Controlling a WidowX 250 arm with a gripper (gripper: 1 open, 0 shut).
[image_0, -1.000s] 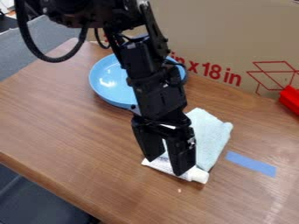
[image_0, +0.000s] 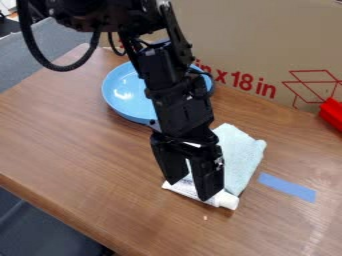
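Note:
My black gripper (image_0: 190, 172) points down at a white tube (image_0: 221, 199) lying on the wooden table, its fingers over the tube's middle and hiding part of it. The gripper looks open, with the tube between or just under the fingers; whether they touch it I cannot tell. A pale folded cloth (image_0: 241, 153) lies right behind the tube, partly behind the arm.
A blue plate (image_0: 124, 96) sits behind the arm at left. A cardboard box (image_0: 267, 50) stands at the back, with a red object (image_0: 331, 114) at the right edge. Blue tape (image_0: 286, 187) marks the table. The left foreground of the table is clear.

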